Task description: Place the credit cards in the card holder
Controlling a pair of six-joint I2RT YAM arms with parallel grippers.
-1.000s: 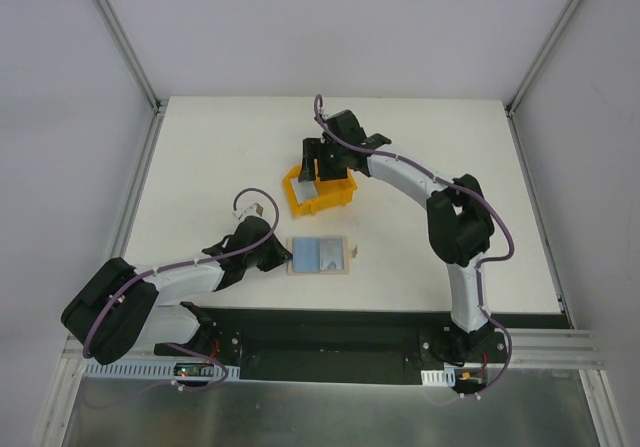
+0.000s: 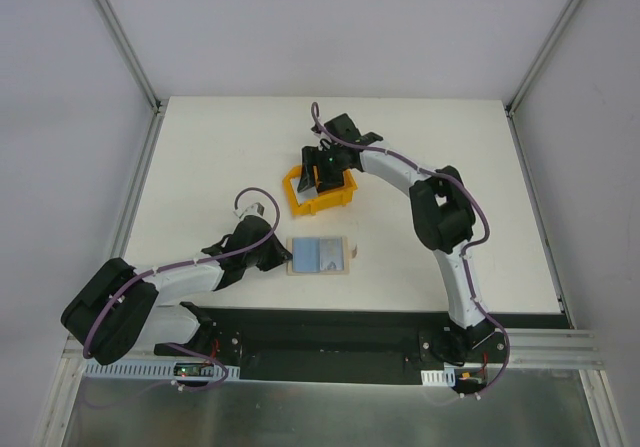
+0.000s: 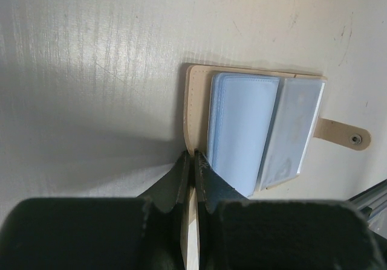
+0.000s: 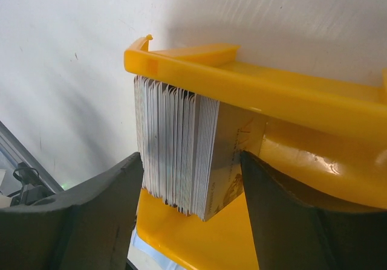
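Note:
The open card holder (image 2: 333,255), tan with a blue pocket side (image 3: 245,131) and a clear pocket side (image 3: 293,128), lies flat on the table. My left gripper is shut at the holder's left edge; whether that edge is pinched between the fingertips cannot be told. A tight row of thin cards (image 4: 172,140) stands in a yellow tray (image 4: 254,92), a gold-faced card (image 4: 233,143) at its right end. Around this row my right gripper stands part open, one finger on either side. Contact with the cards is unclear.
The yellow tray (image 2: 338,199) sits just behind the holder, its rim close to the right fingers. The holder's snap strap (image 3: 341,134) sticks out to the right. Much of the white table (image 2: 230,147) around them is bare.
The right arm has swung slightly left and its gripper has come lower over the cards in the tray. The left arm, holder and tray look unmoved.

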